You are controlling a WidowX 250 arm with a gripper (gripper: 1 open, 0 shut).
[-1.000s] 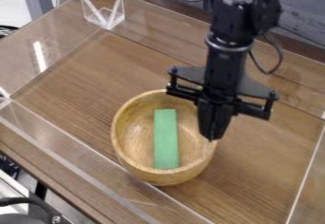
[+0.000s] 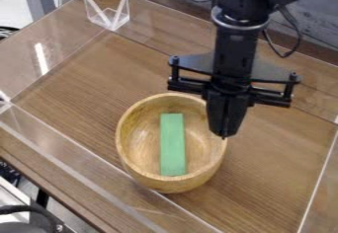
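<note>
A round tan bowl (image 2: 140, 150) sits in the middle-lower part of the camera view, with a long green block (image 2: 173, 144) lying inside it. My black gripper (image 2: 227, 117) hangs above the bowl's right rim and points down. Its fingertips are dark and overlap in this view, so their opening is unclear.
A clear plastic holder (image 2: 109, 10) stands at the back left. The wooden table (image 2: 86, 84) is bare to the left and right of the bowl. The table's left edge has cables beside it.
My gripper has risen slightly and turned, its body moving a little to the right and coming closer to the camera. The bowl and green block have not visibly moved.
</note>
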